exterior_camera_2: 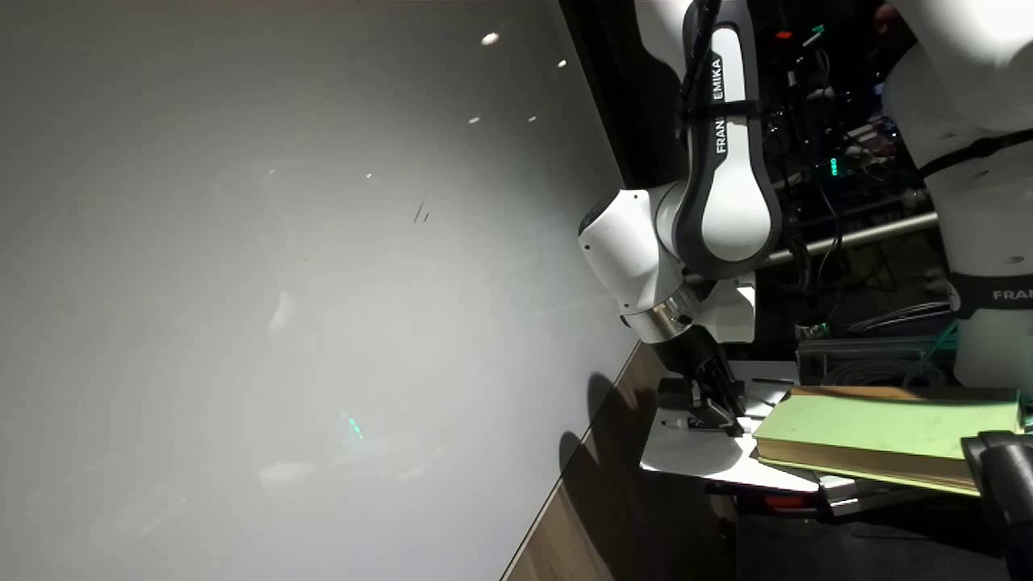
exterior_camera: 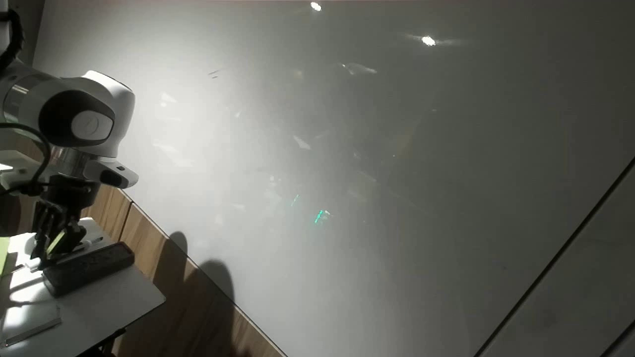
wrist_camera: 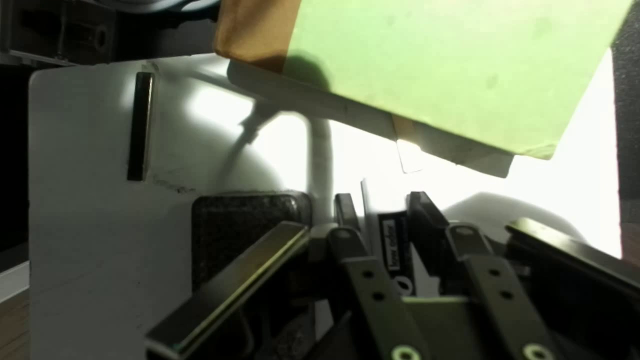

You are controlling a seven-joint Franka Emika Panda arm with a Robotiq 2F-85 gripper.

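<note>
A white-and-black marker [wrist_camera: 391,243] with a "low odor" label lies between the fingers of my gripper in the wrist view. The fingers stand part open, with a gap visible on the marker's left side; whether the right finger touches it cannot be told. From the first exterior view, my gripper [exterior_camera: 48,257] is low over the white board, just behind a dark eraser [exterior_camera: 89,267]. That same eraser [wrist_camera: 240,222] sits left of the fingers in the wrist view. In the second exterior view the gripper [exterior_camera_2: 728,426] reaches down at the board's middle.
A green-topped block [exterior_camera_2: 881,421] stands close beside the gripper, overlapping the board. A thin dark bar [wrist_camera: 140,126] lies on the far left of the small board [wrist_camera: 90,240]. The large whiteboard [exterior_camera: 357,178] fills the background, bare apart from faint marks and glare.
</note>
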